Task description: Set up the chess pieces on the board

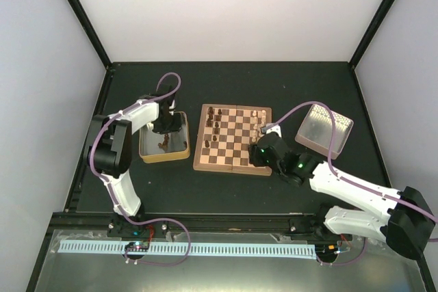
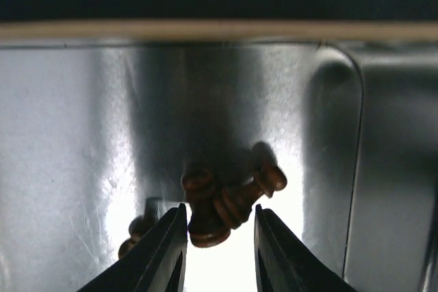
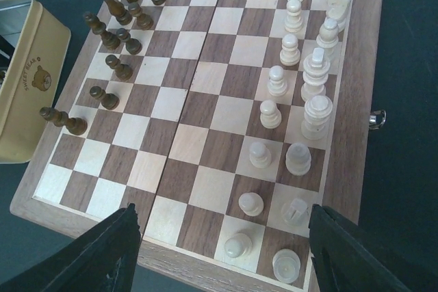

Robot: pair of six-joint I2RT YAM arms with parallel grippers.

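Note:
My left gripper is open over the metal tray [image 2: 68, 121] inside the yellow box, its fingers beside two dark brown pieces lying on their sides [image 2: 205, 217]; another dark piece [image 2: 129, 244] lies lower left. The wooden board [image 1: 233, 170] carries brown pieces [image 3: 109, 99] on its left and white pieces [image 3: 270, 115] along its right, all upright as far as I can tell. My right gripper is open above the board's near right area, nothing seen between its fingers.
A lidless metal-lined container [image 1: 316, 133] stands right of the board. The dark table is clear behind the board and in front of it.

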